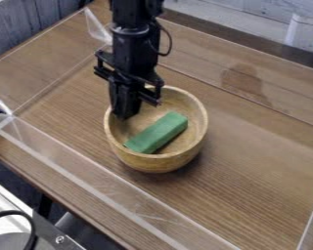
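Note:
A round wooden bowl (192, 154) sits on the wooden table, holding a green block (156, 134) that lies diagonally in it. The black gripper (121, 103) comes down from the top of the view to the bowl's upper left rim, its tips over or just inside the bowl. It looks shut, with nothing visible between its fingers, though the tips are dark and hard to make out.
Bare table (250, 186) is clear to the right of and in front of the bowl. Clear strips run along the table's left part. A cable and pale equipment are at the lower left, off the table's edge.

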